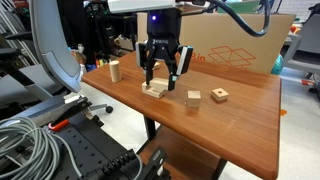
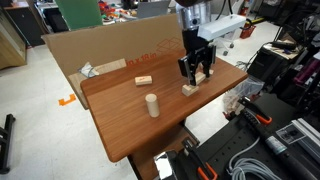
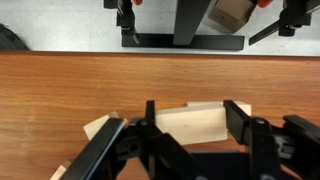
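Observation:
A pale wooden block [image 3: 192, 126] spans the space between the two dark fingers of my gripper [image 1: 160, 83], which is shut on it. In the wrist view, part of another light block [image 3: 240, 107] shows behind the held one. Exterior view 1 shows pale wood [image 1: 154, 89] low between the fingers, close to the tabletop. How far the held block is from the surface or the block under it, I cannot tell. The arm partly covers this spot in exterior view 2.
On the brown table [image 1: 240, 125] a cube [image 1: 193, 98] and a flat block with a dark spot [image 1: 219, 95] stand right of the gripper. An upright cylinder [image 2: 152, 105] and a small block [image 2: 143, 79] lie elsewhere. The table's right part is clear.

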